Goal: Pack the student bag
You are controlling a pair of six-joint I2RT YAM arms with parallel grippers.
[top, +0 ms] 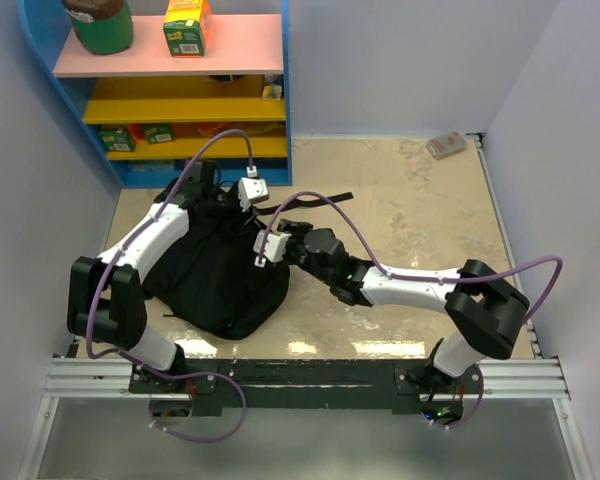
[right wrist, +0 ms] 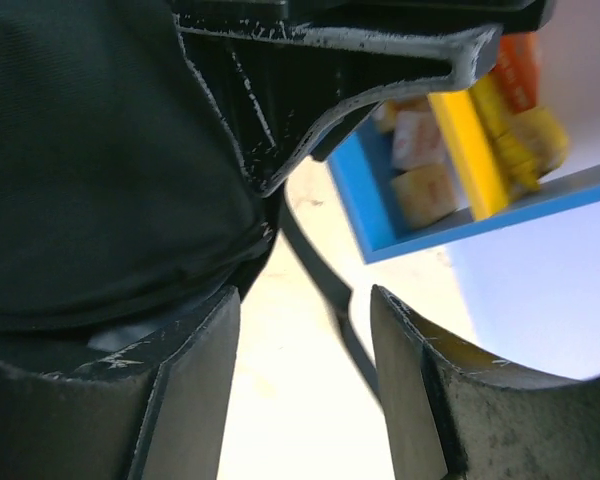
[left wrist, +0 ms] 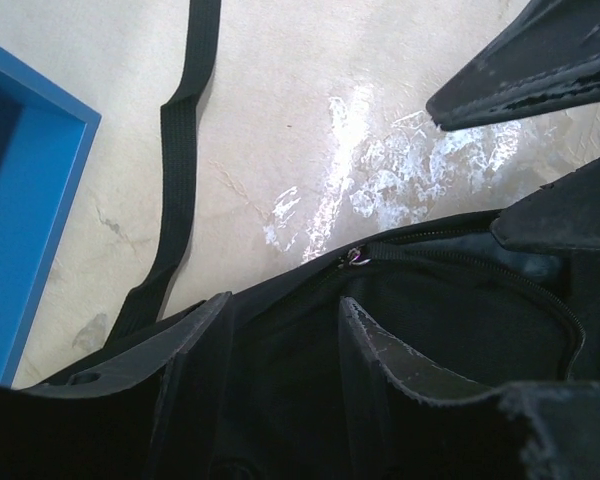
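Note:
The black bag [top: 205,290] lies crumpled on the pale floor at left, with a zipper and small puller [left wrist: 356,255] along its upper edge in the left wrist view. My left gripper hangs over the bag, fingertips apart with dark fabric visible behind them. My right gripper is open at the bag's edge, beside the zipper opening, and in the top view sits just right of the left one. A black strap [left wrist: 180,160] stretches out from the bag across the floor.
A blue shelf unit [top: 140,175] with yellow and pink shelves holding boxes stands at the back left. Walls enclose both sides. The floor at right is clear apart from a small grey object [top: 446,144] at the back.

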